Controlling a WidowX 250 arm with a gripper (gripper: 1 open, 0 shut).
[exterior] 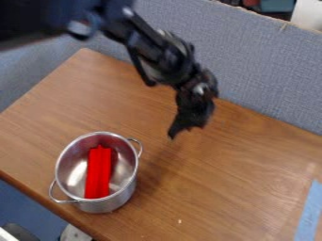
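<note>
A silver pot (119, 188) with side handles stands at the lower left of the wooden table, with a long red object (97, 172) inside it. The dark robot arm reaches from the upper left to a blurred gripper (186, 126) over the table's middle, up and to the right of the pot. Whether its fingers are open or shut cannot be made out.
A light blue strip (307, 212) lies at the right edge of the wooden table (227, 188). A grey wall (251, 56) runs along the back. The table's centre and right are mostly clear.
</note>
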